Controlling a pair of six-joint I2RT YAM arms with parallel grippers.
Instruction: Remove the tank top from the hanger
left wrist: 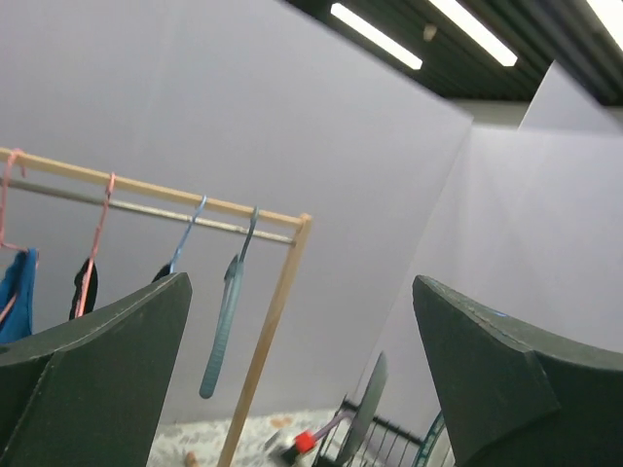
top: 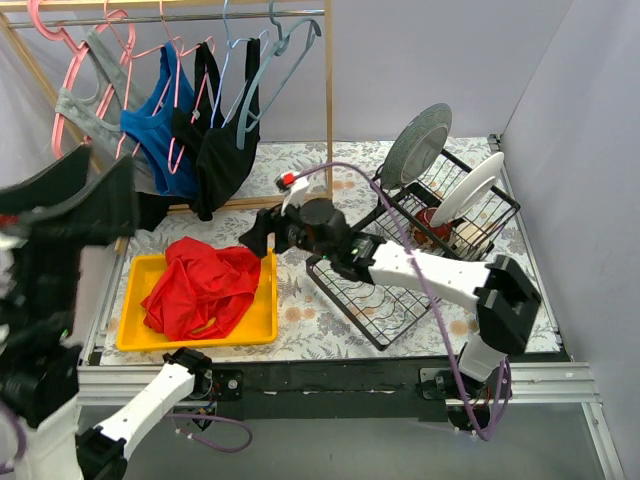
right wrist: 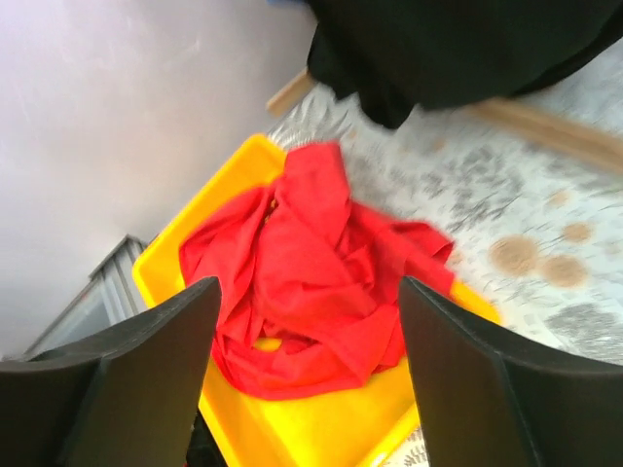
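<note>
In the top view, tank tops hang on hangers from the wooden rack: grey (top: 85, 120), blue (top: 155, 130) and black (top: 225, 160), beside an empty light-blue hanger (top: 280, 60). My left gripper (top: 70, 200) is blurred at the left; in its wrist view it is open, facing the rack from a distance. My right gripper (top: 265, 230) is above the table, right of the red cloth (top: 205, 290); in the right wrist view its fingers are apart with nothing between them, below the black fabric (right wrist: 458, 49).
The red cloth lies in a yellow tray (top: 140, 320). A black dish rack (top: 375, 340) with plates (top: 420, 140) stands on the right. Open table shows between rack and tray.
</note>
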